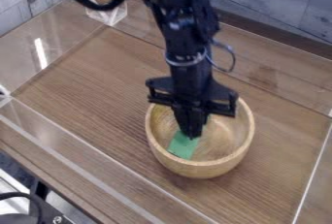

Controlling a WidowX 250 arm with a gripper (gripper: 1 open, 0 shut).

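Note:
The dark gripper [195,110] reaches down from the top of the view over a cream bowl [201,169] on the wooden table, its tips low at the bowl's back part. A green object [182,146] lies in the bowl, its upper end partly hidden by the gripper. Whether the fingers are open or shut, or touch the green object, I cannot tell.
The wooden table [78,92] is clear to the left of the bowl and to its right. A pale object stands at the back left edge. A black cable lies at the front left corner.

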